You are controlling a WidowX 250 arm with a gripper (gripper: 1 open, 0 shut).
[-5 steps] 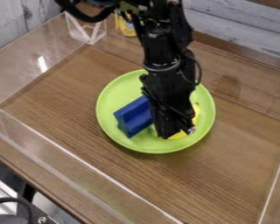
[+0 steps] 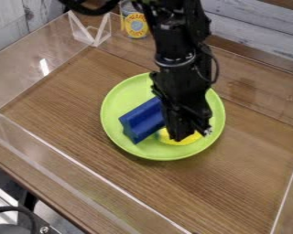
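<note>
My black gripper (image 2: 186, 121) reaches down from the top over a green plate (image 2: 120, 95) on the wooden table. It appears shut; its fingertips are low over a yellow object (image 2: 176, 139) on the plate and partly hide it, and I see nothing clearly held between them. A blue block (image 2: 142, 119) lies tilted on the plate just left of the fingertips.
A yellow can (image 2: 135, 25) stands at the back near a white wall. Clear plastic walls (image 2: 21, 73) edge the table on the left. The wood is bare right of and in front of the plate.
My gripper has shifted slightly right across the plate. The blue block and the plate look about the same.
</note>
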